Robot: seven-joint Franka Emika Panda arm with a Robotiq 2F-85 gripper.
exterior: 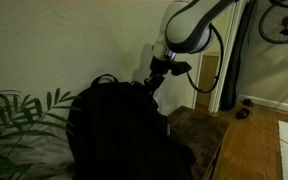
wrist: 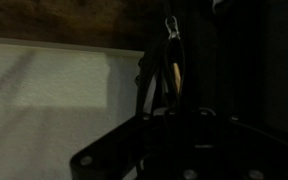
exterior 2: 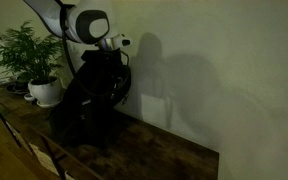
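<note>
A black bag (exterior: 119, 130), its top handle bowed upward, stands against the pale wall on a dark wooden surface. At its upper right my gripper (exterior: 153, 88) reaches down to the bag's top. The other exterior view also has the gripper (exterior 2: 112, 55) at the top of the bag (exterior 2: 82, 105). Seen from the wrist, a silvery clip (wrist: 171, 26) and a thin tan strip (wrist: 177, 76) lie on dark material ahead of the gripper. Its fingers are shut on part of the bag; darkness hides exactly which part.
A leafy plant (exterior: 22, 125) in a white pot (exterior 2: 45, 91) stands beside the bag. On its other side the wooden top (exterior 2: 164, 155) is bare. The wall (exterior: 64, 40) rises close behind.
</note>
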